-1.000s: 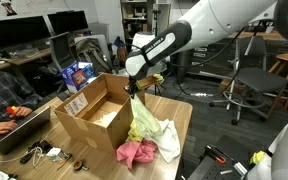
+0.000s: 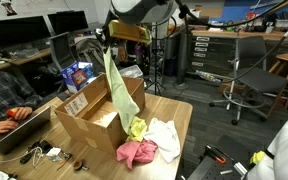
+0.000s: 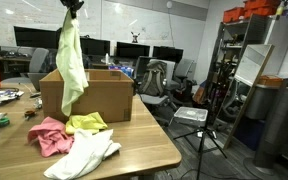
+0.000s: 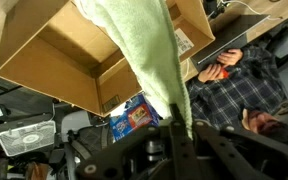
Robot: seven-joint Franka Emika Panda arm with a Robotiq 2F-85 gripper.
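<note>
A long pale green cloth (image 2: 120, 92) hangs from my gripper (image 2: 108, 42), which is shut on its upper end high above the table. In the wrist view the cloth (image 4: 149, 45) runs away from the shut gripper across the open cardboard box. Its lower end dangles at the box's front side in exterior view 2, close to the yellow cloth (image 3: 86, 123). A pink cloth (image 3: 52, 138) and a white cloth (image 3: 84, 155) lie crumpled on the table in front of the box (image 3: 109, 98).
The box (image 4: 54, 60) stands with its flaps spread, and its inside looks mostly bare. Cables and small items litter the table's left side in exterior view 1. A person in plaid (image 2: 2, 95) sits by a laptop (image 2: 19, 130) there. Bare tabletop (image 3: 139, 150) shows at the right.
My gripper has risen steeply from beside the box, moving left in exterior view 1. The green cloth has come up with it and now hangs stretched out, clear of the white cloth.
</note>
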